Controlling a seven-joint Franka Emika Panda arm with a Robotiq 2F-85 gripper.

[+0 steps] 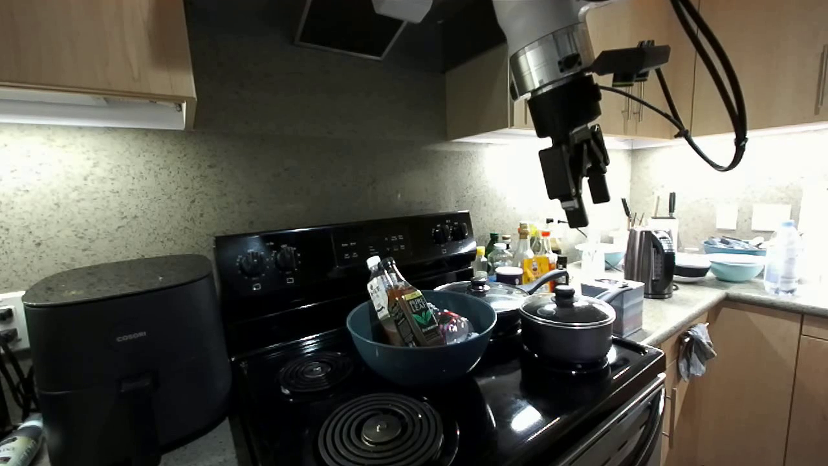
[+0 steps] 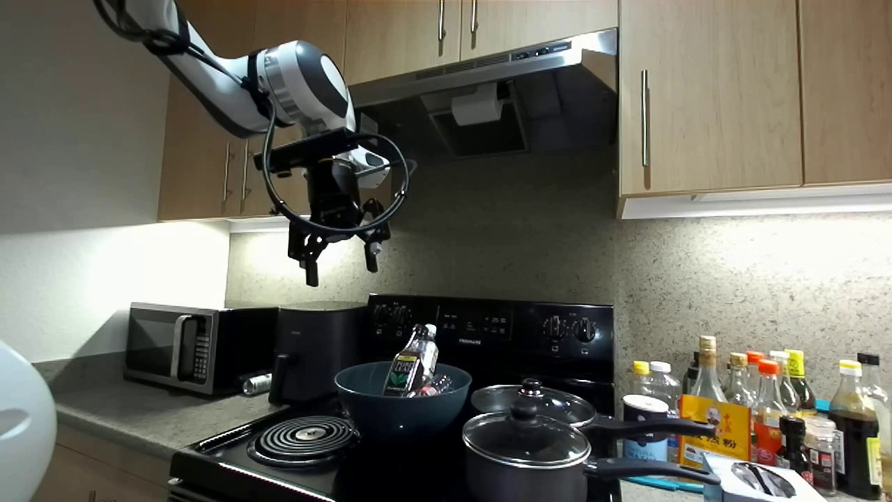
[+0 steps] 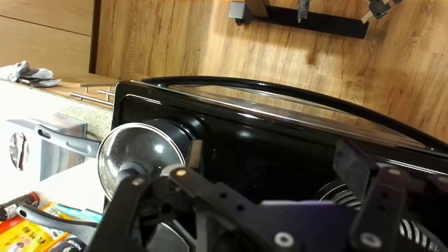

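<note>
My gripper (image 2: 341, 276) hangs high above the stove, open and empty, its two fingers spread apart. In the wrist view its fingers spread wide over the black stovetop (image 3: 252, 163). A dark teal bowl (image 1: 423, 358) rests on the stove, with a Pure Leaf bottle (image 1: 417, 317) leaning out of it. Behind that bottle shows a clear one with a white cap (image 1: 373, 263). Another clear plastic item with red on it (image 1: 456, 325) lies lower in the bowl. The gripper is well clear of the bowl and touches nothing.
A lidded pot (image 1: 567, 325) sits at the stove's right front, a lidded pan (image 2: 535, 401) behind it; both handles stick out over the counter. Sauce bottles (image 2: 757, 401) crowd that counter. An air fryer (image 1: 128, 349) stands left. The range hood (image 2: 493, 92) hangs overhead. The front-left burner (image 1: 380, 431) is bare.
</note>
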